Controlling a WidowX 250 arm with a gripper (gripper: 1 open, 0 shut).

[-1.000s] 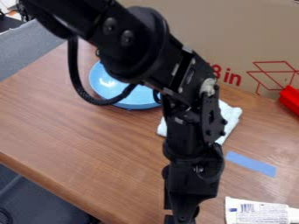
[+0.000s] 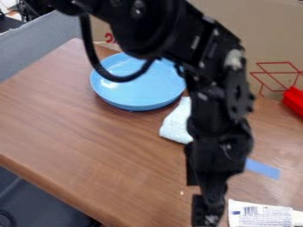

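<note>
My black gripper reaches down over the front right of the wooden table, its tip low at the bottom edge, just left of a white tube with printed label. Whether its fingers are apart is hard to make out. A blue plate lies at the back of the table, partly behind my arm. A folded white cloth lies right of the plate, mostly hidden by the arm.
A red object sits at the back right, before a cardboard panel. A strip of blue tape is on the tabletop. The table's front left is clear.
My arm and gripper have shifted right and toward the tube, uncovering more of the blue plate and covering more of the white cloth's right part.
</note>
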